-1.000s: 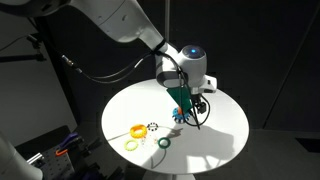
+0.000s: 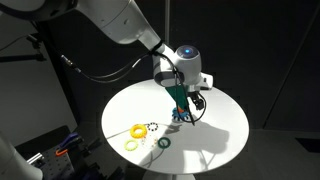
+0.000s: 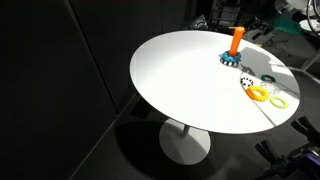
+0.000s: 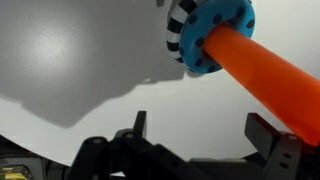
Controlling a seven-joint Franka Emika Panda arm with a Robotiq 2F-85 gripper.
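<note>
An orange post point(image 3: 237, 40) rises from a blue, dotted base point(image 3: 230, 58) on the white round table. Seen close in the wrist view, the post point(image 4: 265, 78) slants from the blue base point(image 4: 203, 24) toward the right edge, and a black-and-white striped edge shows beside the base. My gripper is open, its two fingers wide apart with only bare tabletop visible between them. The post passes near the right finger point(image 4: 262, 135); whether they touch I cannot tell. From exterior view 1, the arm's end partly covers the post and base point(image 2: 180, 115).
Loose rings lie near the table's edge: an orange-yellow ring point(image 2: 138, 131), a black-and-white ring point(image 2: 152, 127), a dark green ring point(image 2: 164, 143) and a yellow-green ring point(image 2: 131, 145). Much of the white table point(image 3: 175, 65) is bare.
The arm's end has shifted slightly to the left in exterior view 1. The loose rings have stayed in place.
</note>
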